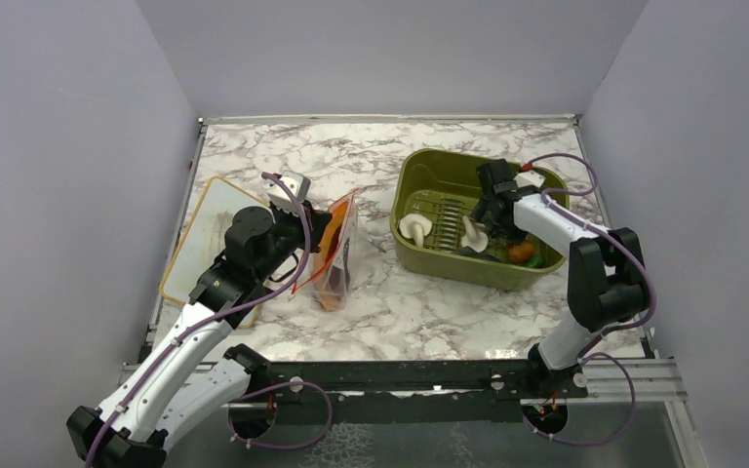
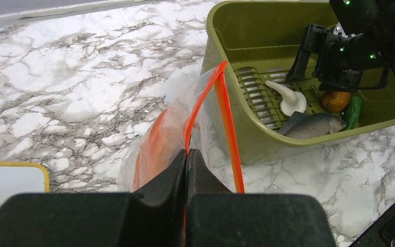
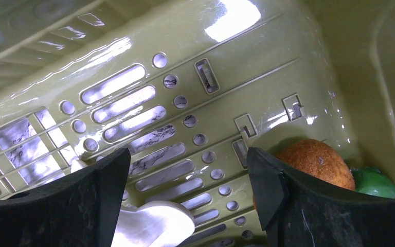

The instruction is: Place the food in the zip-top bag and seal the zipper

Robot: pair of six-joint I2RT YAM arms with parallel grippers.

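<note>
The clear bag (image 1: 338, 278) with an orange zip edge stands mouth up on the table, something orange inside it. My left gripper is shut on that edge (image 2: 203, 105), which gapes into a loop beyond the fingertips. Over the green basket (image 1: 429, 261), my right gripper is open with nothing between its fingers. White mushroom-like pieces (image 1: 415, 228), a grey fish (image 2: 313, 125), a brown round food (image 3: 319, 162) and a green vegetable (image 3: 374, 182) lie in the basket. In the right wrist view, the right finger partly covers the brown food.
A white board with a yellow rim (image 1: 164, 285) lies at the left, partly under the left arm. Bare marble table (image 1: 390, 327) shows in front of the basket and between basket and bag.
</note>
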